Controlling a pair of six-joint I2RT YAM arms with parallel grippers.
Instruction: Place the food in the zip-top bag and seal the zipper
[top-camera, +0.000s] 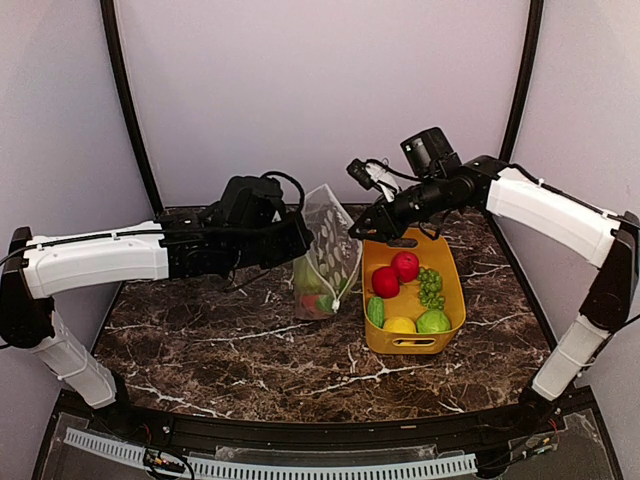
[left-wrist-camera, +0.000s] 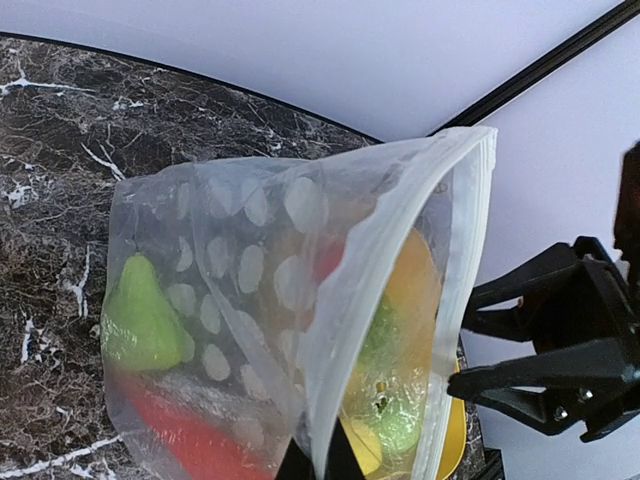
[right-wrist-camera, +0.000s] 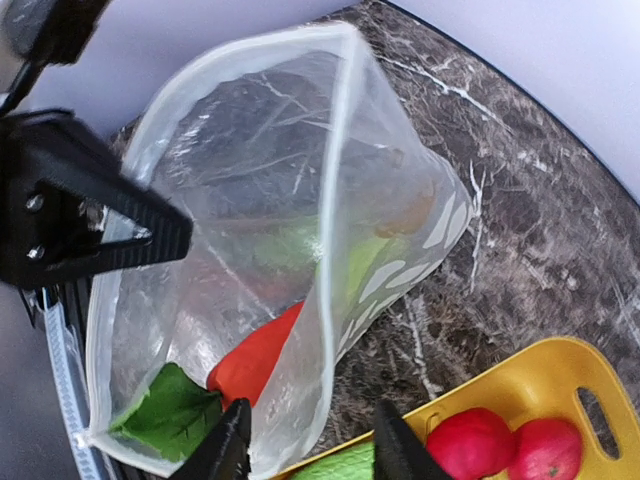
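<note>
The clear zip top bag (top-camera: 330, 240) stands mouth open between my arms, its white zip rim (left-wrist-camera: 470, 240) facing right. My left gripper (top-camera: 308, 232) is shut on one side of the rim. Inside lie a green pear (left-wrist-camera: 143, 318), a long red food (left-wrist-camera: 190, 425) and a dark green leafy piece (right-wrist-camera: 172, 410). Close to the opposite side of the rim, my right gripper (top-camera: 358, 231) is open, and nothing shows held between its fingertips. Whether those fingers touch the rim is unclear.
Right of the bag, a yellow bin (top-camera: 455, 280) holds red fruit (top-camera: 385, 281), green grapes (top-camera: 430, 286), a cucumber (top-camera: 375, 310), a yellow food (top-camera: 399, 325) and a round green one (top-camera: 433, 321). The front left of the marbled table (top-camera: 220, 350) is clear.
</note>
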